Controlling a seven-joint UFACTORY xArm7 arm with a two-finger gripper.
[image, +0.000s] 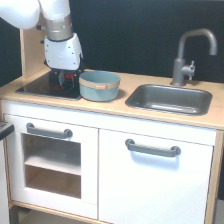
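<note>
A teal pot (99, 87) with a brownish rim stands upright on the counter, just right of the dark stovetop. My gripper (70, 79) points down over the right part of the stovetop, close to the pot's left side. Its fingers are small and dark against the black surface, so how they stand is not visible. Whether they touch the pot cannot be made out either. The stovetop (42, 86) has no other object showing on it.
To the right, the metal sink (170, 99) is empty, with a grey faucet (183, 65) behind it. Bare wooden counter (124, 97) lies between pot and sink. Below are an oven door (51, 158) and a white cabinet door (150, 180), both closed.
</note>
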